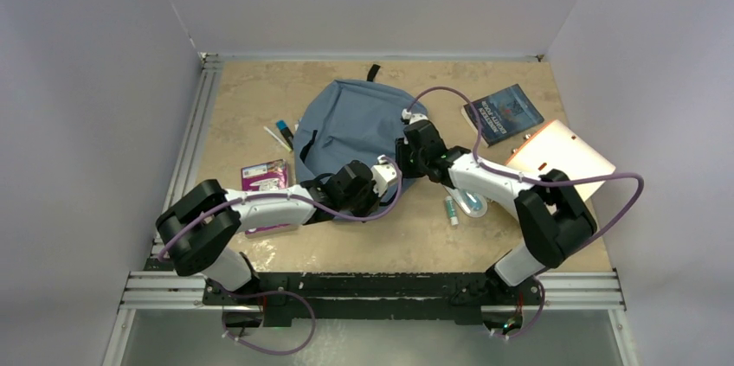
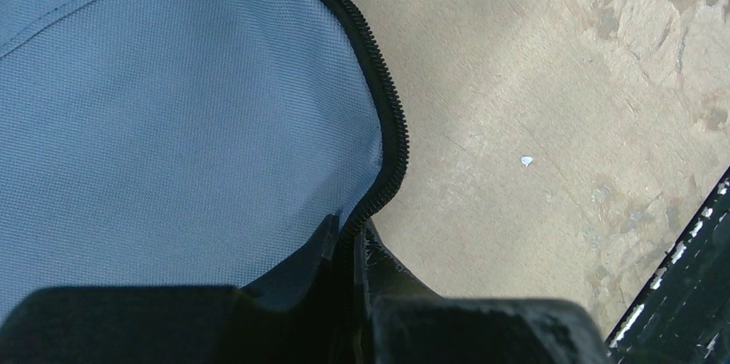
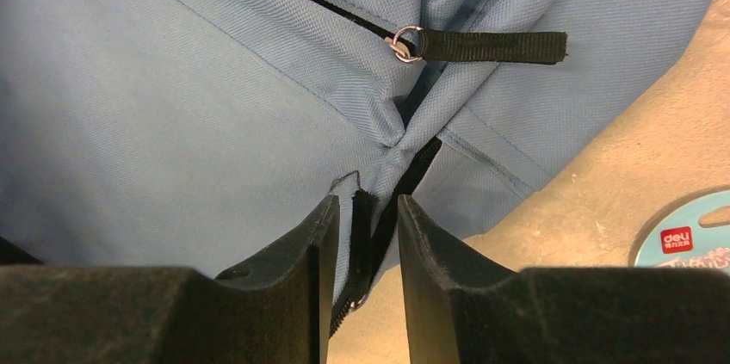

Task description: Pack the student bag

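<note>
The blue-grey fabric bag [image 1: 355, 115] lies flat in the middle of the table. In the left wrist view my left gripper is shut on the bag's zipper edge [image 2: 387, 123], near the front of the bag in the top view. My right gripper hovers at the bag's right side, part open, its fingertips either side of a black zipper pull [image 3: 360, 235]. Whether it touches the pull is unclear. A ringed black strap [image 3: 491, 46] lies above it on the fabric.
A dark book [image 1: 502, 112] and a cream board [image 1: 567, 158] lie right, with a clear oval item [image 1: 470, 204] and small tube [image 1: 451, 212]. A pink box [image 1: 264, 174] and pens [image 1: 279, 139] lie left. The front middle is fairly clear.
</note>
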